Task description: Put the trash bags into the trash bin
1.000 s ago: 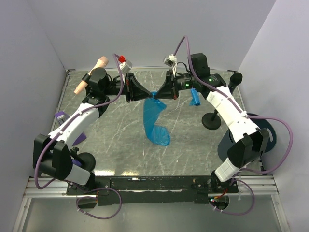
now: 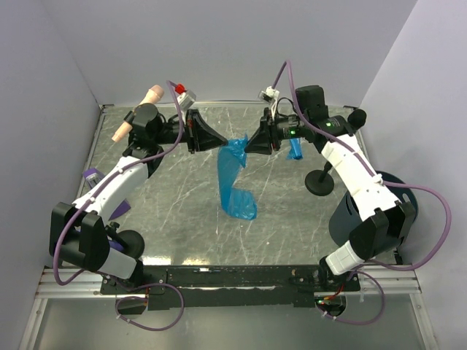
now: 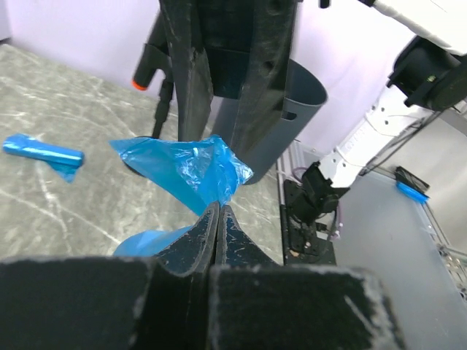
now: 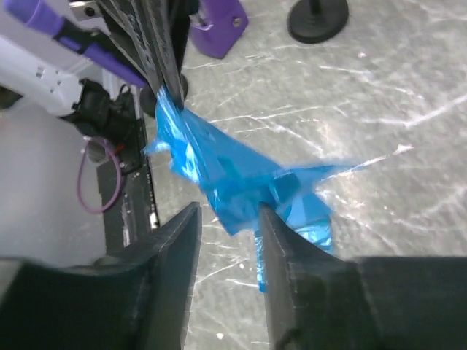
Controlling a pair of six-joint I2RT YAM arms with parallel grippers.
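A blue plastic bag (image 2: 229, 175) hangs in folds over the middle of the table, its lower end spread on the surface. My left gripper (image 2: 225, 141) is shut on its upper edge; in the left wrist view, thin blue film (image 3: 211, 171) rises from the closed fingertips. On the right, my right gripper (image 2: 248, 150) stands part open beside the bag's top, its two fingers apart in the right wrist view with blue film (image 4: 237, 175) just beyond them. A second, rolled blue bag (image 2: 295, 150) lies on the table behind the right arm. The dark trash bin (image 2: 345, 222) stands at the right, partly covered by that arm.
A black round-based stand (image 2: 319, 182) sits between the table's middle and the bin. At the left are a purple holder (image 2: 120, 209) and a tan roller (image 2: 139, 113). The table's front middle is clear.
The right gripper has shifted right, away from the left gripper's tips, and its fingers have spread. The bag's top now reaches further right. The left arm has barely moved.
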